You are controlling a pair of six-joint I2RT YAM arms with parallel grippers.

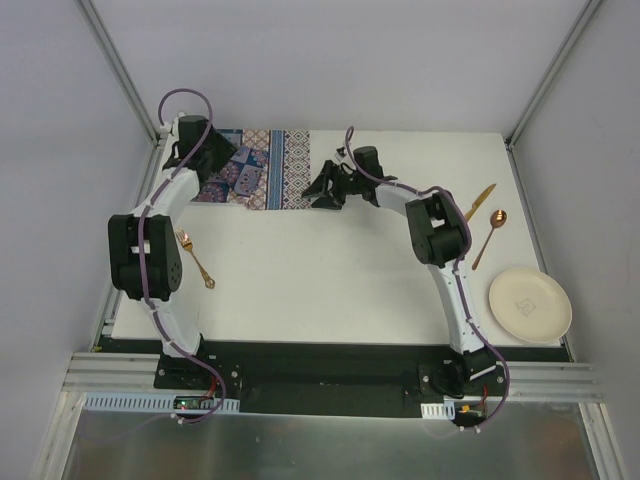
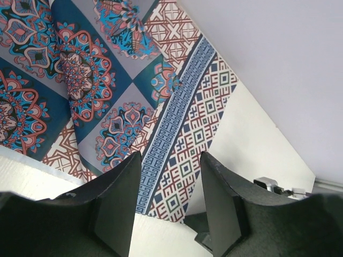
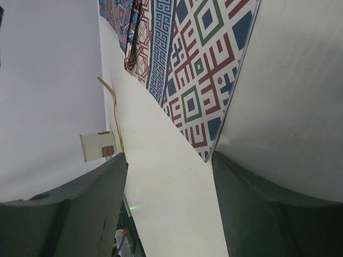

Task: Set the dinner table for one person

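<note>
A patterned placemat (image 1: pixel 290 170) lies at the back left of the white table, part of it folded over in blue-red squares (image 2: pixel 86 75). My left gripper (image 1: pixel 222 152) is open above its left part. My right gripper (image 1: pixel 320 192) is open low at the placemat's right edge, where the bordered corner (image 3: pixel 195 118) sits between and beyond its fingertips. A fork (image 1: pixel 195 258) lies at left; a knife (image 1: pixel 480 200), a spoon (image 1: pixel 490 232) and a cream plate (image 1: pixel 530 304) lie at right.
The middle and front of the table (image 1: pixel 320 280) are bare. Walls rise close behind and at both sides.
</note>
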